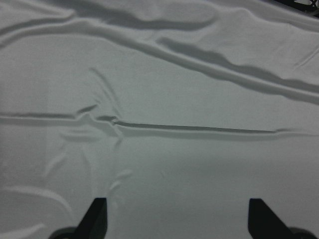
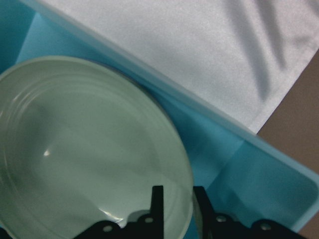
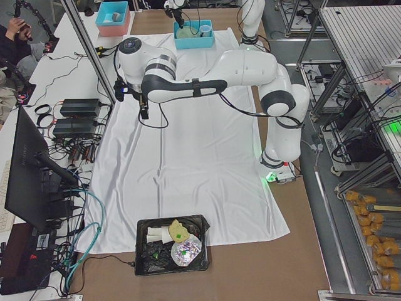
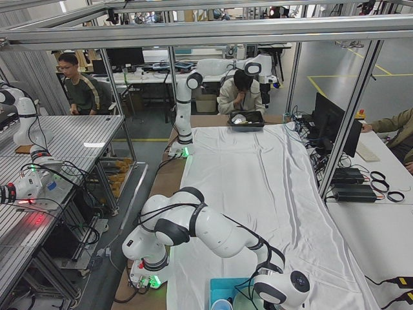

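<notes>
A pale green plate (image 2: 84,134) lies inside a light blue bin (image 2: 264,184) in the right wrist view, with my right gripper at its right rim, one finger over the plate and the other at the rim; whether it grips cannot be told. The same bin (image 3: 194,42) shows at the far end in the camera left view, holding a pale cup (image 3: 205,30). My left gripper is open above the bare white cloth (image 1: 179,164), nothing between its fingers.
A black tray (image 3: 144,251) with white items, a yellow disc and a foil-covered round thing stands at the near end. A monitor (image 3: 25,169) and cables border the cloth on the left. The cloth's middle is clear.
</notes>
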